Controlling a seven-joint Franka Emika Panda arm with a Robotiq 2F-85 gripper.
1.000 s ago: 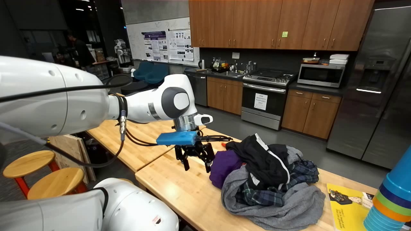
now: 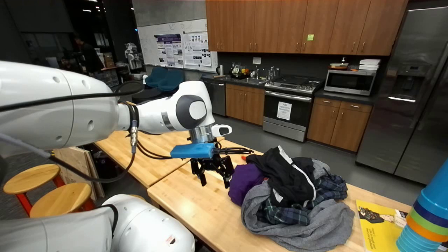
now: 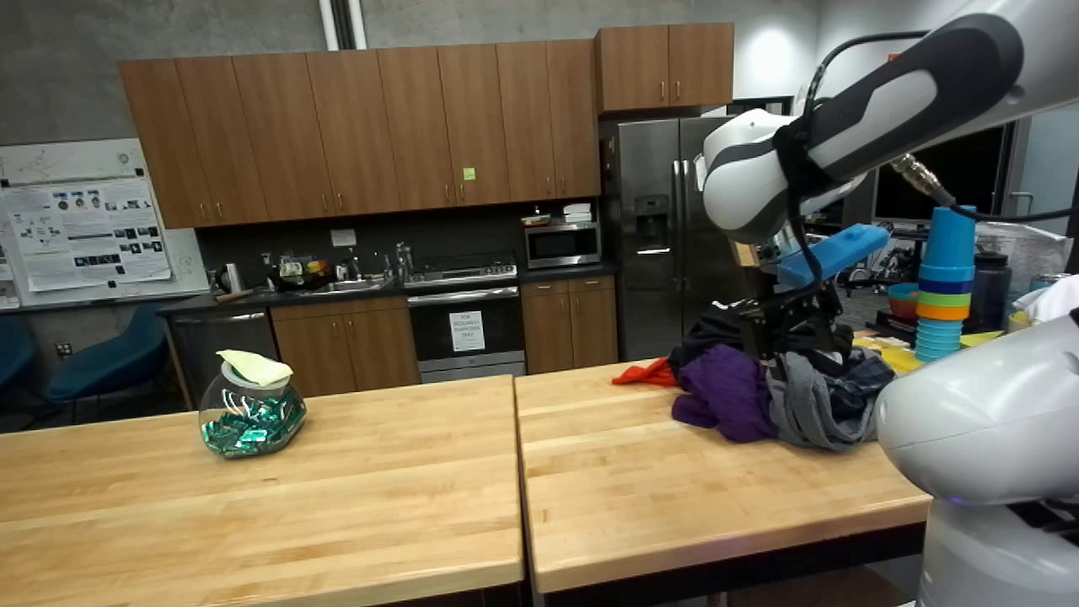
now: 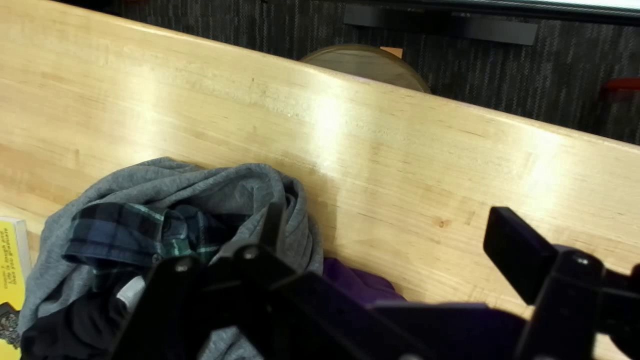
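Note:
My gripper [image 2: 215,182] is open above the wooden table, with nothing between its fingers. In exterior view 1 it stands just left of a heap of clothes. That heap holds a purple cloth [image 2: 244,181], a black garment with a white stripe [image 2: 289,178], a dark plaid shirt [image 2: 285,212] and a grey garment [image 2: 331,226] spread at the bottom. The wrist view shows wide-apart fingers [image 4: 516,252], bare table between their tips, and the grey garment [image 4: 180,180] to the left. Part of the purple cloth [image 4: 360,285] shows below; the fingers hide some of the heap.
A red cloth [image 3: 647,373] lies at the heap's edge. Beyond the heap are a yellow book [image 2: 378,231] and a tall stack of coloured cups [image 2: 424,218]. A glass jar [image 3: 253,415] stands on another table [image 3: 405,486]. The near tabletop [image 3: 647,506] is clear.

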